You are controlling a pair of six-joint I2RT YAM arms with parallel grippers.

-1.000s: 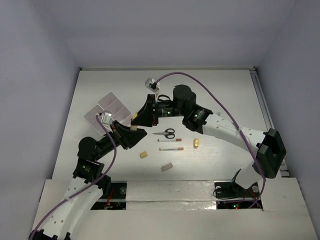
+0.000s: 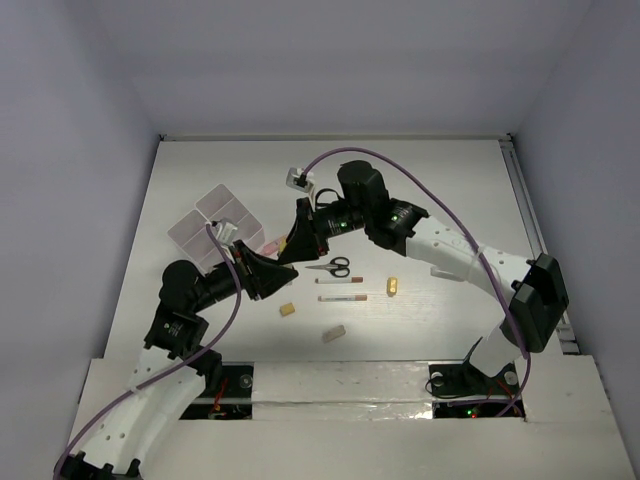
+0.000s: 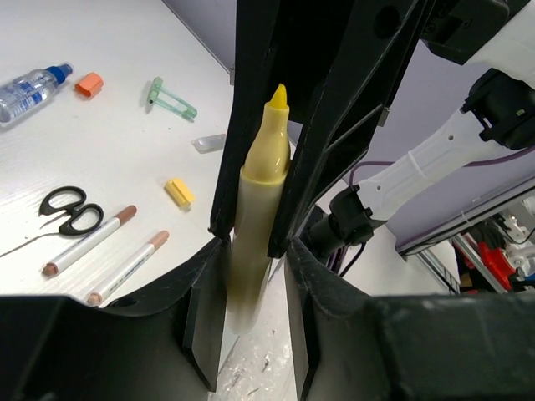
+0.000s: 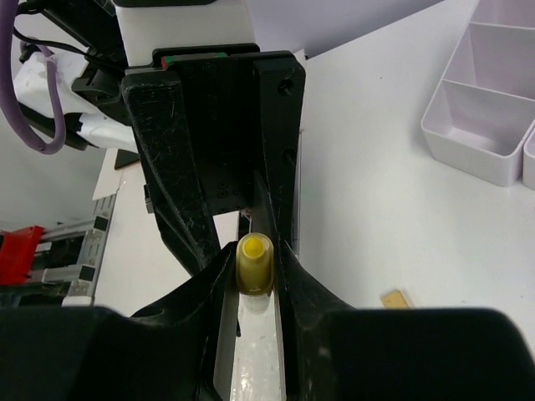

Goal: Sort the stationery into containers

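A yellow highlighter [image 3: 262, 200] stands upright between both grippers near the table's middle. My right gripper is shut on it, its tip showing in the right wrist view. My left gripper is round the highlighter's lower part in the left wrist view; whether it grips is unclear. The compartment container [image 2: 210, 205] sits at the left. Scissors [image 3: 71, 213], two pens [image 3: 125, 267], a yellow piece [image 3: 180, 192], an orange piece [image 3: 89, 84] and a green item [image 3: 171, 100] lie on the table.
A bottle [image 3: 29, 96] lies behind the scissors. A small tan block [image 2: 287, 309] and a grey block [image 2: 334, 333] lie near the front. The table's back is clear.
Over the last second the two grippers came together around the highlighter, the right moving down and to the right, the left slightly right.
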